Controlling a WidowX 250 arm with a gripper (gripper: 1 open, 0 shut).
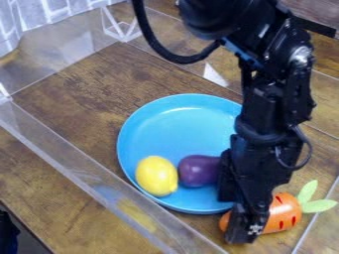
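My black gripper (249, 208) is low at the lower right, open, its fingertips at an orange toy carrot (279, 219) with green leaves, outside the plate; whether they touch it is unclear. A blue plate (172, 120) holds a yellow toy (157, 175) and a purple toy (197, 169) to the left of my gripper. Part of the plate and carrot is hidden behind the gripper.
The wooden table (79, 99) is clear to the left of the plate. A transparent strip runs diagonally along the lower left, with clear edging also at the top left.
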